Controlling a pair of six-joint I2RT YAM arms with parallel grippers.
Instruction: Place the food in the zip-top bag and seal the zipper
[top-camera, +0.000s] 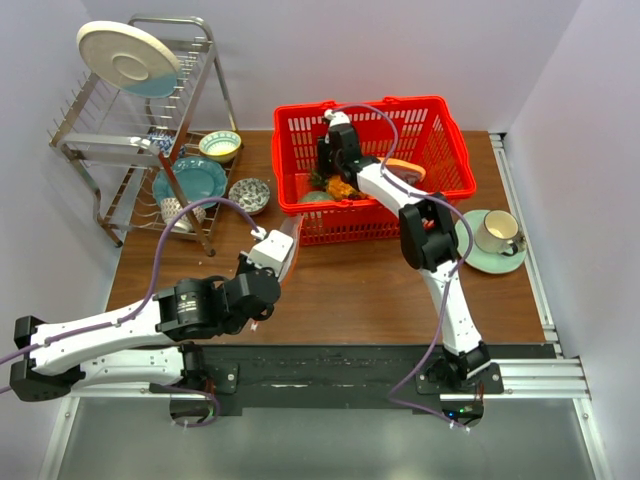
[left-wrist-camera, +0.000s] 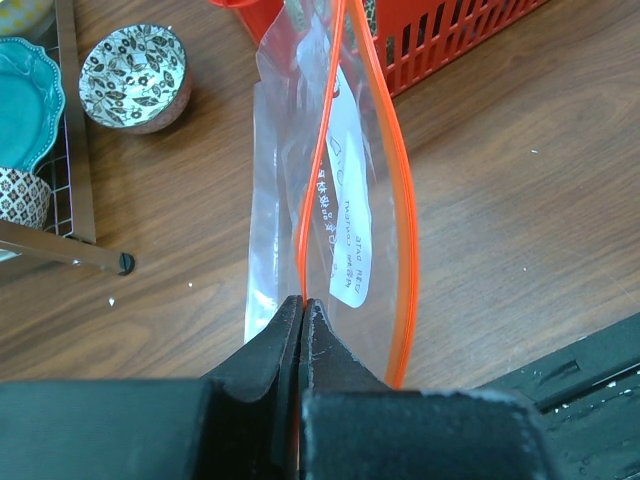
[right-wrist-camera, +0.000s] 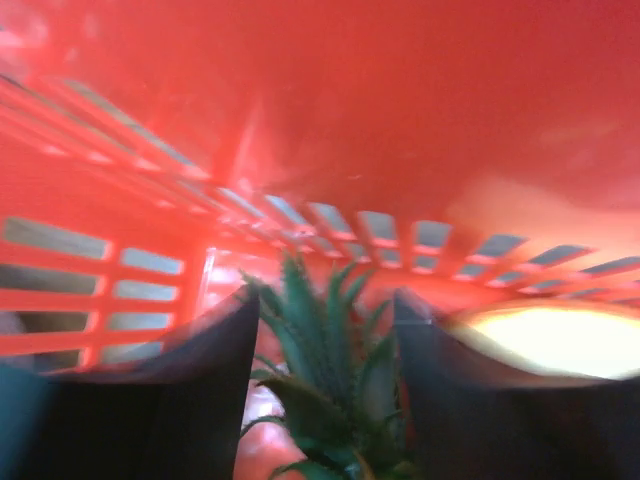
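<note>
My left gripper is shut on the clear zip top bag (left-wrist-camera: 350, 190), which has orange zipper strips and hangs open in front of the red basket. In the basket (top-camera: 440, 130), my right gripper reaches down with its fingers apart around a spiky green pineapple crown (right-wrist-camera: 330, 360). Whether the fingers touch it is unclear; the view is blurred. Yellow-orange food (top-camera: 342, 189) lies beside it in the basket, with a pale round item behind the right fingers.
A dish rack (top-camera: 120, 150) with plates and bowls stands at the left, a patterned bowl (top-camera: 249, 195) beside it. A green plate with a mug (top-camera: 496, 231) is at the right. The front middle of the table is clear.
</note>
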